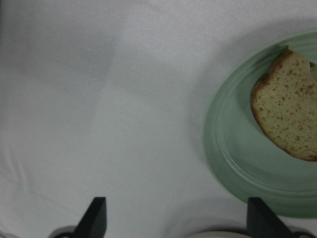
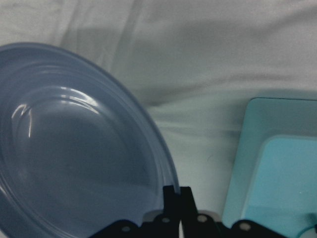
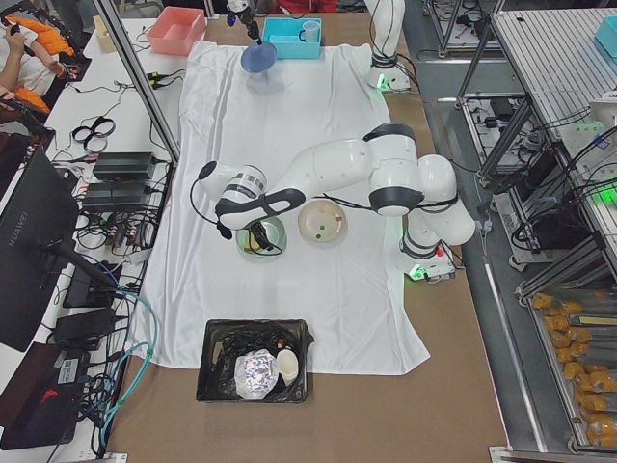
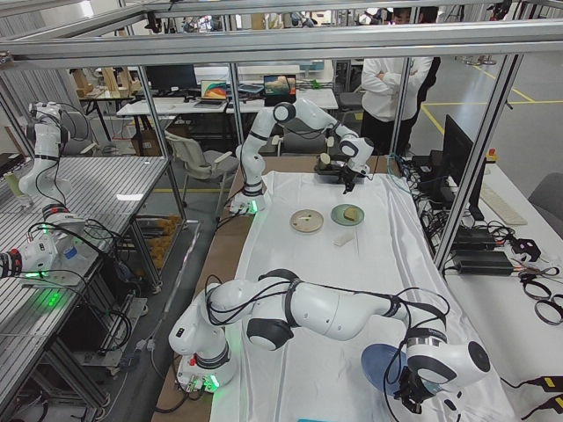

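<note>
My left gripper is open over the cloth beside a green plate (image 1: 233,148) holding a brown-edged slice of bread (image 1: 287,109). A beige plate (image 3: 322,220) sits to the right of the green one in the camera left view. At the far end, my right gripper is shut on the rim of a blue plate (image 2: 74,148), beside a light-blue bin (image 2: 262,148).
A black lined bin (image 3: 209,386) with foil (image 3: 256,374) and a white cup (image 3: 287,365) stands at the near end. A pink bin (image 3: 176,29) is on the side table. The middle cloth is mostly clear.
</note>
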